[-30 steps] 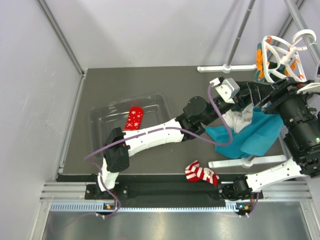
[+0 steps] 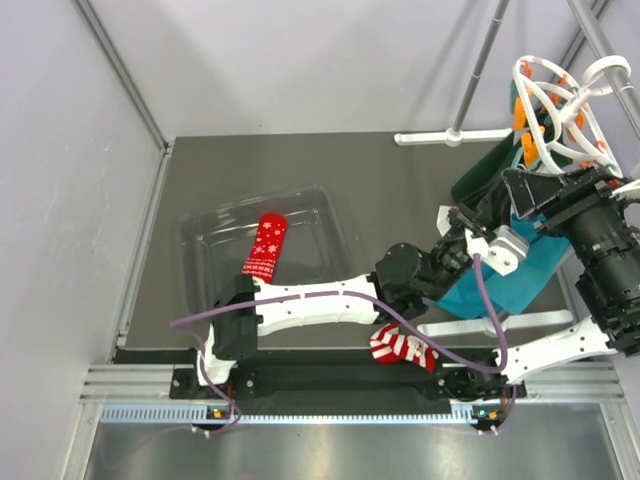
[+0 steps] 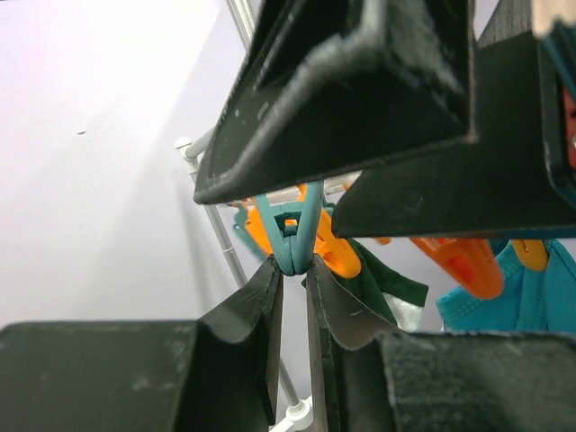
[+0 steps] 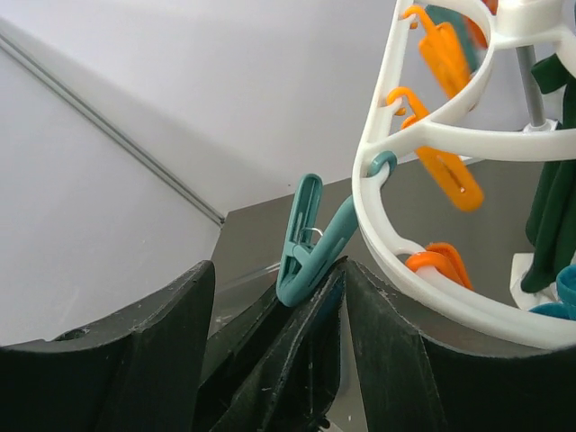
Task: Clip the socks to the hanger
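Note:
Both grippers meet under the white hanger (image 2: 545, 95) at the upper right. In the left wrist view a teal clip (image 3: 308, 225) sits just above my left gripper, under the dark fingers of the other gripper. In the right wrist view the teal clip (image 4: 319, 252) hangs from the hanger rim between the fingers of my right gripper; whether either gripper holds it firmly is unclear. Teal cloth (image 2: 535, 270) and dark green cloth (image 4: 553, 198) hang below. A red snowflake sock (image 2: 268, 243) lies in the tray, a striped sock (image 2: 400, 348) near the front.
The clear plastic tray (image 2: 190, 250) is at the left. A metal stand (image 2: 480, 65) with white feet carries the hanger. Orange clips (image 4: 450, 175) hang along the rim. The dark floor behind the tray is clear.
My left gripper has moved and turned toward the front in the top view; the right arm has shifted slightly down, and the hanger and cloths below have shifted.

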